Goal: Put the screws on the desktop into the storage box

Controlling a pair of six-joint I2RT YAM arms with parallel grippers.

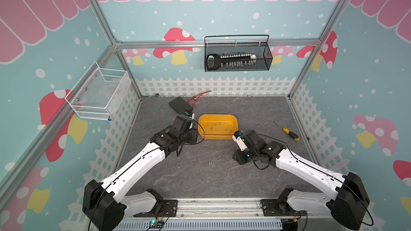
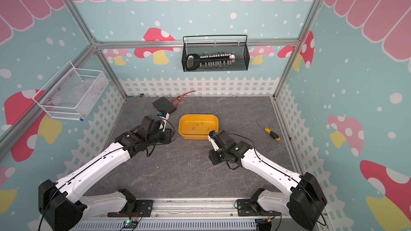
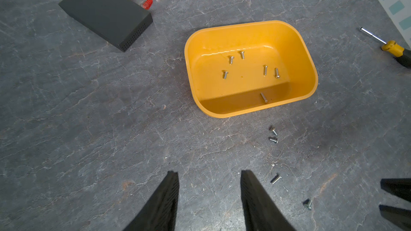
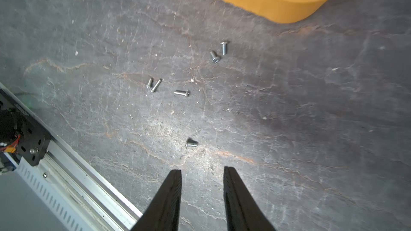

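The yellow storage box (image 3: 250,72) sits at the middle of the desk with several screws inside. Loose screws (image 4: 181,93) lie on the desk in front of it, in pairs and singly. My left gripper hovers left of the box's front, fingers wide apart, empty. My right gripper hangs over the loose screws near the box's front right, its fingers apart with nothing between them; a single screw (image 4: 191,143) lies just ahead of its fingertips in the right wrist view.
A dark flat device (image 3: 104,12) with red cables lies at the back left, a screwdriver (image 2: 271,132) at the right. Baskets hang on the back and left walls. The front left of the desk is clear.
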